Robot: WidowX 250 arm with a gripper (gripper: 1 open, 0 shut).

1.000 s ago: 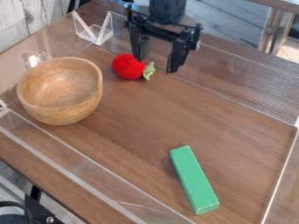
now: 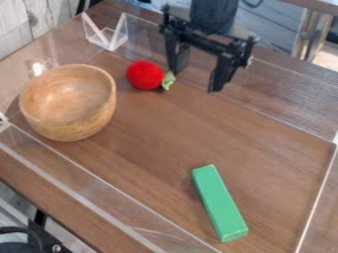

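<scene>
My black gripper (image 2: 199, 61) hangs over the back middle of the wooden table, with its fingers spread apart and nothing seen between them. Just below its left side lies a red tomato-like object (image 2: 144, 74) with a green top, partly behind a finger. A wooden bowl (image 2: 69, 102) sits at the left. A green rectangular block (image 2: 218, 202) lies at the front right.
A clear angular holder (image 2: 106, 30) stands at the back left. The middle of the table (image 2: 238, 128) is bare. Clear edging runs along the table's left and right sides.
The gripper is now a little to the right. The bowl, tomato and block have not visibly moved.
</scene>
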